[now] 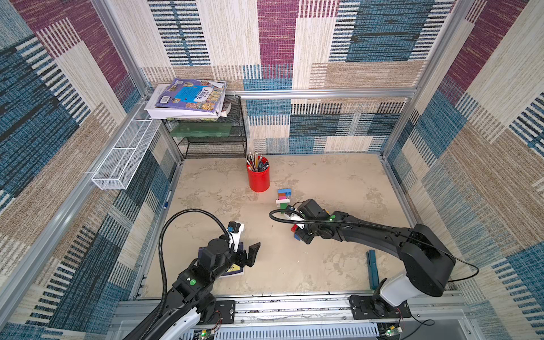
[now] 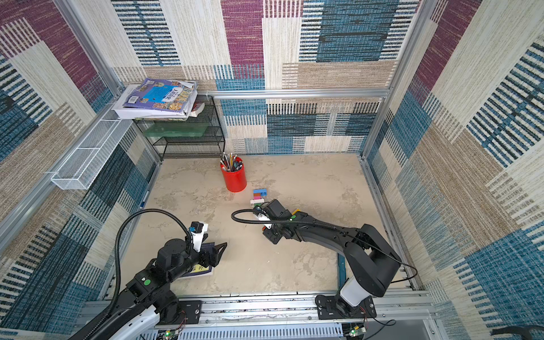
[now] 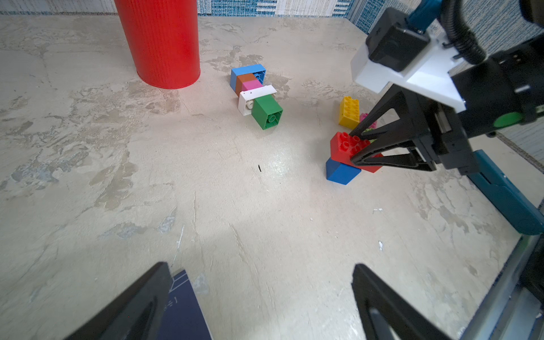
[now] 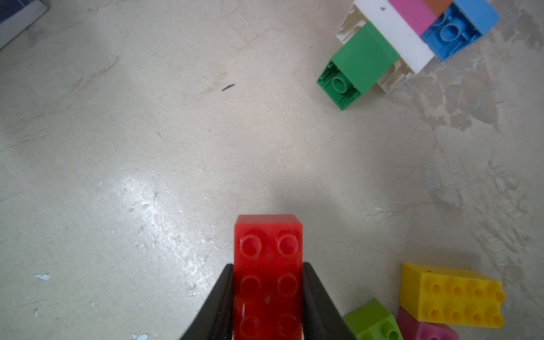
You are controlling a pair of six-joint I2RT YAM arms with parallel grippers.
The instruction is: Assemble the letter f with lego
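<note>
My right gripper is shut on a red brick; in the left wrist view a dark blue brick (image 3: 341,172) is directly beneath the red one. Further back lies a group of joined or touching bricks: light blue (image 4: 470,17), brown, pink (image 4: 410,11), white (image 4: 391,28) and green (image 4: 362,53). Beside the held brick lie a yellow brick (image 4: 450,291), a pink brick (image 4: 427,331) and a light green brick (image 4: 368,320). My left gripper stands open over the front left, with nothing between its fingers.
A red pen cup (image 1: 259,181) stands behind the brick group. A dark booklet (image 3: 184,306) lies under the left gripper. A teal object (image 3: 504,192) lies at the front right. The table's middle left is clear. A wire rack with papers stands at back left.
</note>
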